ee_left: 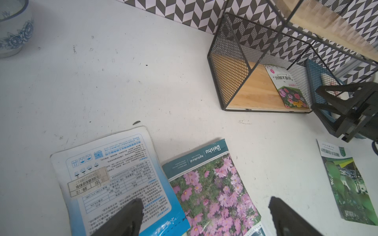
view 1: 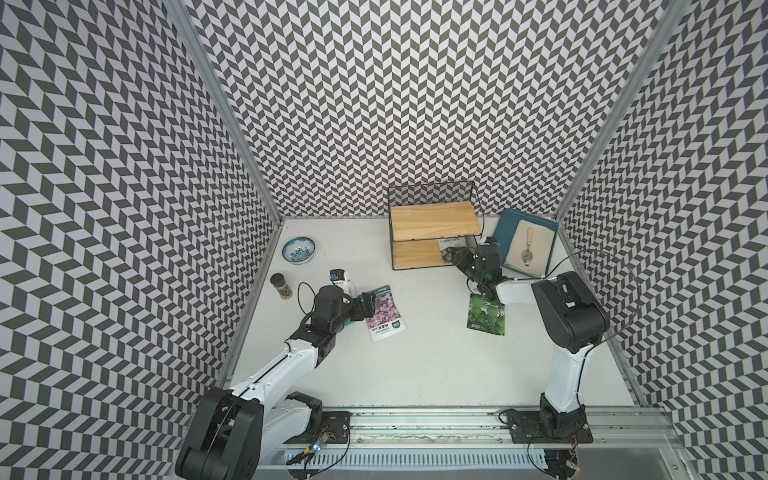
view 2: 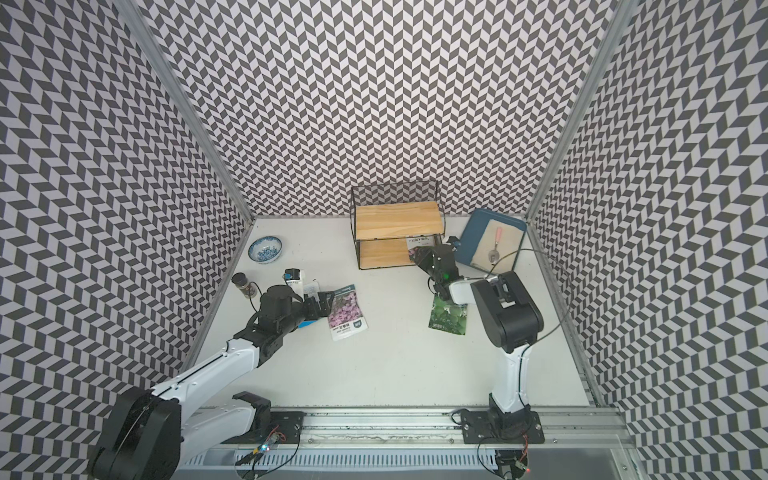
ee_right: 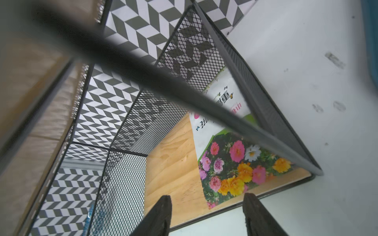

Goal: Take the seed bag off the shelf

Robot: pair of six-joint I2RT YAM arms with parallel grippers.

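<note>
A seed bag with a white top and colourful flowers (ee_right: 232, 167) lies flat on the lower wooden board of the black mesh shelf (view 1: 416, 254), at its right end. My right gripper is at the shelf's front right, its fingers (ee_left: 330, 103) apart and empty, just outside the front edge by the bag's flowered end. In the right wrist view a dark shelf bar crosses over the bag and hides part of it. My left gripper stands open over the bags at the left of the table, nothing held.
Below the left gripper lie a pink-flower bag (ee_left: 216, 190) and a blue-white bag (ee_left: 118, 177). A green bag (view 1: 486, 318) lies under the right arm. A blue tray (view 1: 502, 232) stands right of the shelf; a bowl (view 1: 298, 249) and jar (view 1: 280, 285) are left. The front table is clear.
</note>
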